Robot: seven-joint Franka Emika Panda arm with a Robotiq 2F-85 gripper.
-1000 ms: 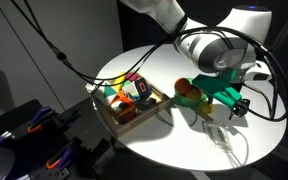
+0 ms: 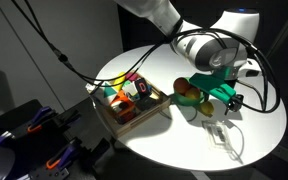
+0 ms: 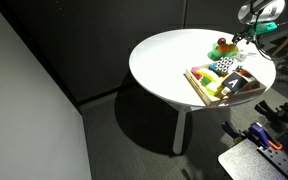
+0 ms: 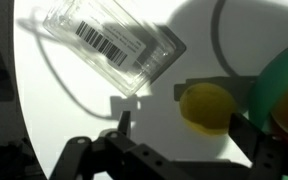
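A yellow rounded object (image 4: 207, 108) lies on the white table beside the green bowl (image 4: 267, 84) in the wrist view. In exterior view 1 this yellow object (image 2: 207, 109) shows just in front of the bowl. My gripper is open, its two dark fingers apart and nothing held between them. The yellow object is ahead of the gap, nearer the right finger. A clear plastic package (image 4: 114, 45) with a barcode label lies at the upper left of the wrist view. Orange-red round items (image 2: 183, 85) sit in the bowl.
A wooden box (image 2: 134, 123) filled with several colourful items stands left of the bowl; in exterior view 2 the same box (image 3: 219, 98) is near the table edge. Bare table (image 3: 169, 55) lies behind it. A cable (image 2: 269, 75) loops around the arm.
The arm and gripper have shifted slightly over the bowl side of the table. The yellow object, the package and the box look unmoved.
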